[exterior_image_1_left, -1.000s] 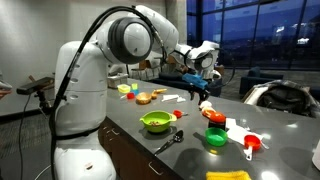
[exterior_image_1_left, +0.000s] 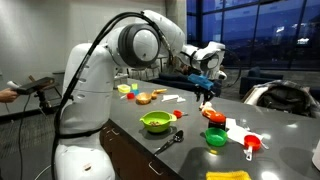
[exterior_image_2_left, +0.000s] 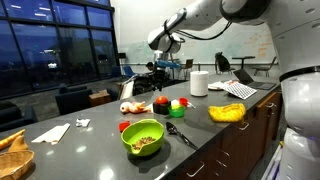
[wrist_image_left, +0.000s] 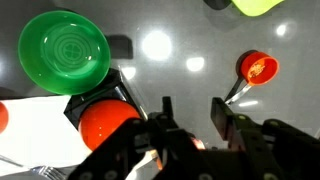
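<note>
My gripper hangs above the table, its two dark fingers apart in the wrist view. No object shows clearly held between them. Below and to the left in that view lies a round orange-red item (wrist_image_left: 105, 124) on a black base, with a green bowl (wrist_image_left: 64, 53) above it. On the right is a small red cup (wrist_image_left: 262, 68) with a handle or spoon beside it. Exterior view 1 has the green bowl (exterior_image_1_left: 215, 138) right of the lime bowl (exterior_image_1_left: 157, 122), and the orange-red items (exterior_image_1_left: 212, 115) behind it.
A yellow cloth (exterior_image_1_left: 228, 175) lies at the near edge, and a dark utensil (exterior_image_1_left: 168, 143) rests near the lime bowl. Another red container (exterior_image_1_left: 252, 142) stands to the right. A basket (exterior_image_2_left: 15, 163) sits at the left corner in exterior view 2, where much grey tabletop is bare.
The arm's end has shifted slightly over the table near the orange-red items. The bowls, cloth and utensil look unmoved.
</note>
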